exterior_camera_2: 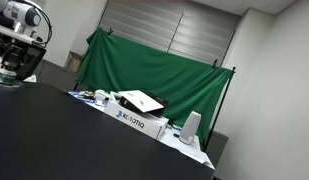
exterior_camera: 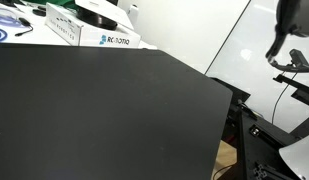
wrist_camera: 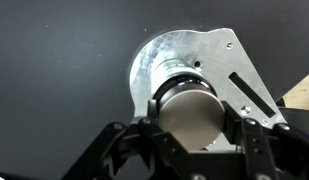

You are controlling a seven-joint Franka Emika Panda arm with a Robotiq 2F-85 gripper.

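In the wrist view, a container with a round tan top (wrist_camera: pixel 191 118), a black collar and a clear, pale green-tinted body (wrist_camera: pixel 170 70) lies between the fingers of my gripper. One finger is on each side of the top; whether they press on it is unclear. Behind the container is a silver metal plate (wrist_camera: pixel 216 48) with a long slot; I cannot tell whether the container touches it. Exterior view 2 has the gripper (exterior_camera_2: pixel 8 62) at the far left edge, low by the table, with a greenish clear thing below it. Exterior view 1 shows only a dark arm part at top right.
The dark table top (exterior_camera: pixel 104 110) is largely bare. Along its back stand a white Robotiq box (exterior_camera: pixel 89 30) and blue cables (exterior_camera: pixel 9 20). A white cylindrical device (exterior_camera_2: pixel 190 127) is at the back right, before a green curtain (exterior_camera_2: pixel 154 75).
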